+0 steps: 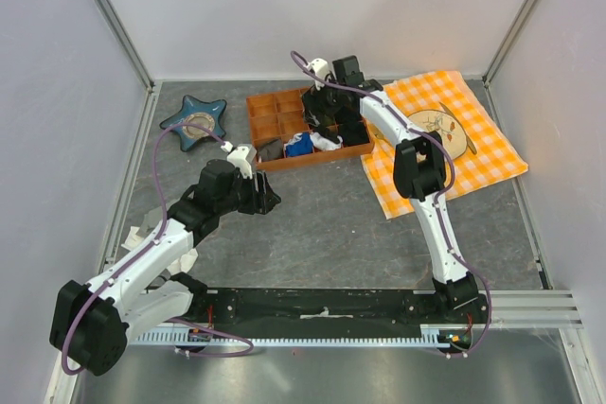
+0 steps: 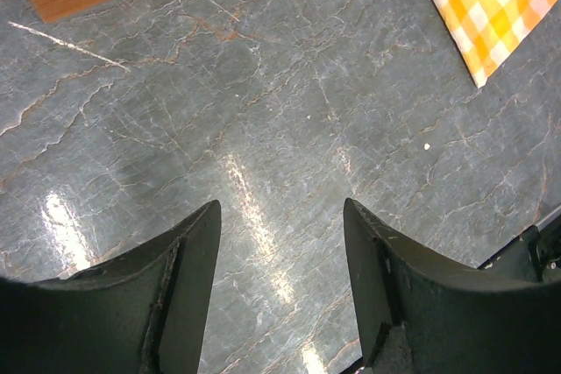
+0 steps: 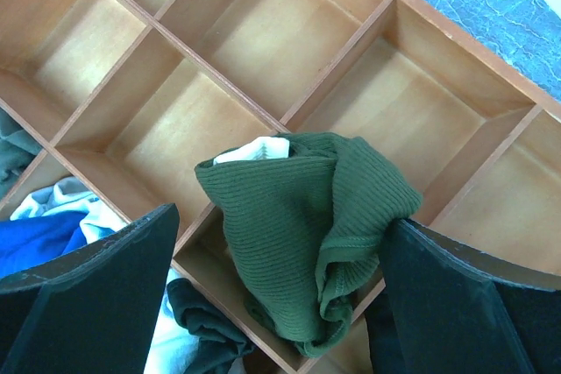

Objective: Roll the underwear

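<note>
A dark green ribbed garment [image 3: 272,225] with a white patch at its top edge lies folded in a compartment of the wooden box [image 3: 158,22], partly sticking out over the dividers. My right gripper is open above it, and the garment shows between the fingers. Its edge is close to the right finger [image 3: 456,304]; whether they touch I cannot tell. From the top view, the right gripper [image 1: 312,106] hangs over the box. My left gripper stands open over bare table in front of the box, nothing between its fingers.
Blue-and-white [image 1: 298,145], white [image 1: 327,142] and dark folded cloths fill the box's front row; several other compartments are empty. A blue star-shaped dish [image 1: 194,122] sits at back left. An orange checked cloth with a plate [image 1: 437,130] covers the right. The table's middle is clear.
</note>
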